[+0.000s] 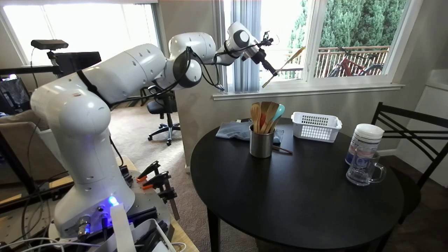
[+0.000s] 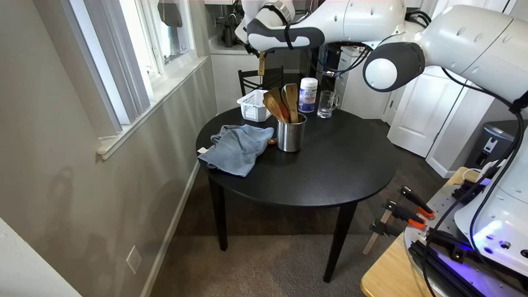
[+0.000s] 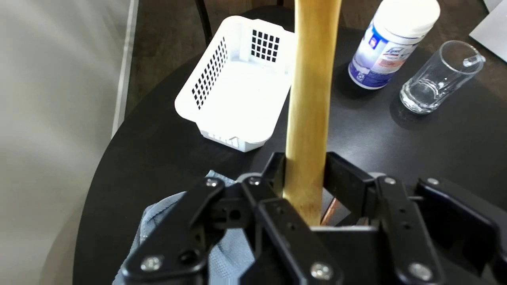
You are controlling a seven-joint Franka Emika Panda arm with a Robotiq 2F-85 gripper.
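My gripper is shut on a long wooden utensil (image 3: 311,95), whose light shaft runs up between the fingers and out of the wrist view's top. In exterior view 1 the gripper (image 1: 275,74) is high above the table's far side, in front of the window, and the utensil (image 1: 292,59) slants up to the right. Below it stands a steel canister (image 1: 261,144) full of wooden utensils and one with a turquoise head. A white basket (image 1: 317,126) sits to the canister's right, appearing empty in the wrist view.
A blue-grey cloth (image 2: 239,148) lies by the canister. On the right of the black table (image 1: 294,189) are a white-lidded wipes tub (image 3: 389,45) and a clear glass mug (image 3: 439,78). The table's front half is bare. Window and wall are behind.
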